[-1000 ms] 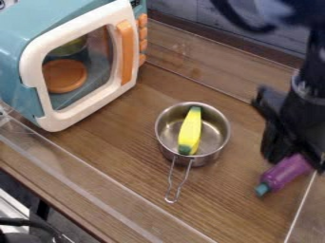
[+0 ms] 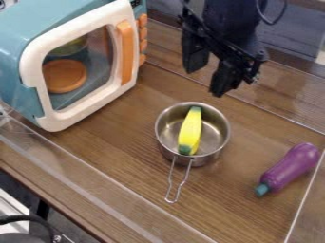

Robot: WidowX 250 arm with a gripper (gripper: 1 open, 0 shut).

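My black gripper point(image 2: 207, 71) hangs open at the top centre, above and behind a steel pot point(image 2: 168, 123) with a wire handle toward the front. A yellow corn-like toy with green ends point(image 2: 191, 130) lies in the pot. To the right, on the wooden counter, lies a purple eggplant toy point(image 2: 288, 167) with a green tip, apart from the gripper.
A teal toy microwave point(image 2: 32, 28) with its white-framed door and orange handle stands at the left, an orange disc point(image 2: 65, 75) inside. The counter in front of it is clear. A dark cable runs at the lower left.
My gripper has moved up and to the left, away from over the eggplant, which now shows whole. The pot and toys look unmoved.
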